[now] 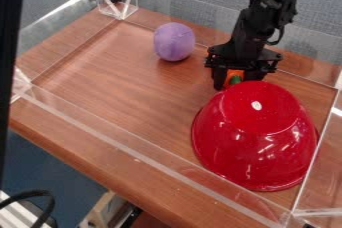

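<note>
The black robot gripper (243, 67) hangs from the top over the back right of the table, low around a small orange and green object (235, 76) just behind a large red upturned bowl (251, 137). The fingers are partly hidden and dark, so whether they grip that object I cannot tell. A purple ball (174, 42) lies to the left of the gripper, apart from it.
The wooden table (107, 92) is ringed by clear low walls. Its left and middle are bare. The red bowl takes up most of the front right, close to the wall.
</note>
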